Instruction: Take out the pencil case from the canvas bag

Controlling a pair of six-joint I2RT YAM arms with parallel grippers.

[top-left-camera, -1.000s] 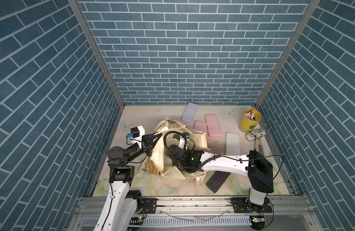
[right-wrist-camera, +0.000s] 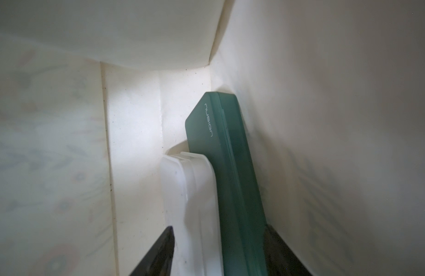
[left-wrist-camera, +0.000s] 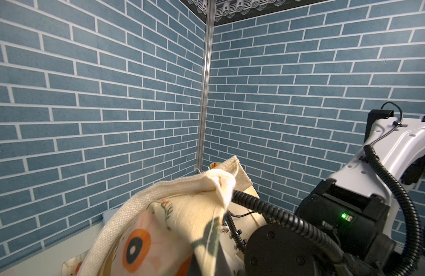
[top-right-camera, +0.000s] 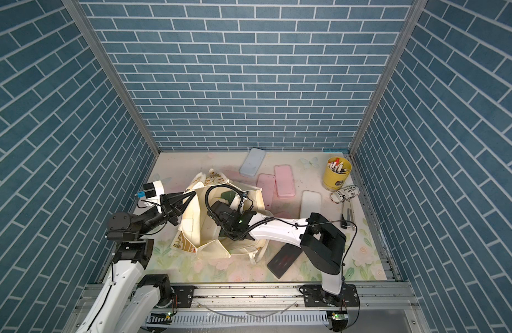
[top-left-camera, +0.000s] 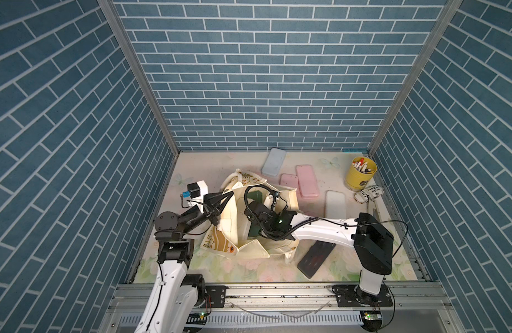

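The cream canvas bag [top-left-camera: 250, 249] stands open at the front middle of the table, its floral fabric [left-wrist-camera: 166, 216] close in the left wrist view. My left gripper [top-left-camera: 230, 193] is shut on the bag's left upper edge. My right gripper reaches down inside the bag, fingers open over a white case [right-wrist-camera: 189, 188] and a longer green case [right-wrist-camera: 231, 142] marked "nusign", lying side by side against the bag's wall. Whether the fingers touch them I cannot tell.
Pale blue [top-left-camera: 274, 161] and pink [top-left-camera: 307, 180] slabs lie behind the bag. A white slab [top-left-camera: 335, 202], yellow pen cup [top-left-camera: 360, 175] and tools stand or lie to the right. A dark phone [top-left-camera: 311, 260] lies at the front right.
My right arm and gripper have shifted slightly up and to the right in the top left view within the bag. The left arm stays in place.
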